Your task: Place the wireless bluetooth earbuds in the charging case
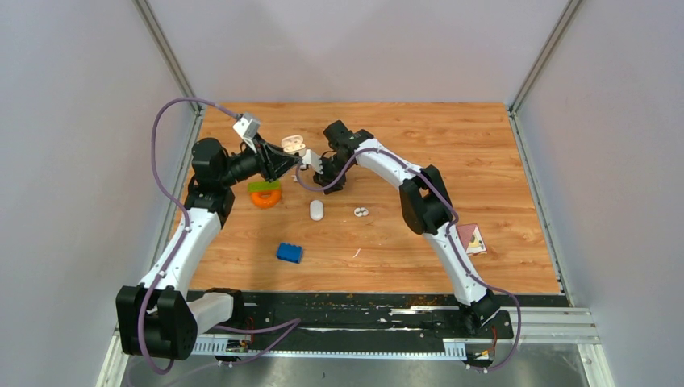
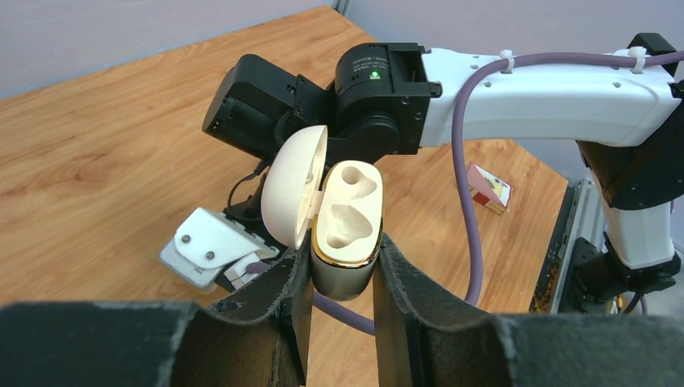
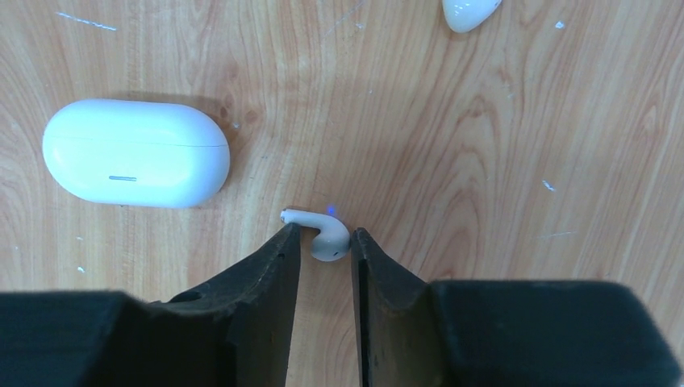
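My left gripper is shut on the charging case (image 2: 347,218), a cream, gold-trimmed shell; its lid stands raised and both earbud hollows are empty. From above, the case (image 1: 293,143) hangs over the table's back left. At the fingertips of my right gripper is a white earbud (image 3: 332,238), its head close against one finger, its stem reaching past the other fingertip. Whether those fingers grip it cannot be told. Another white earbud (image 1: 295,179) lies on the table, and its end shows at the top edge of the right wrist view.
A closed white capsule-shaped case (image 3: 137,153) lies near the right gripper. An orange ring (image 1: 265,198), a blue block (image 1: 289,252) and a small white object (image 1: 361,211) rest on the table. Bare wood spans the right half, apart from a small box (image 1: 471,239).
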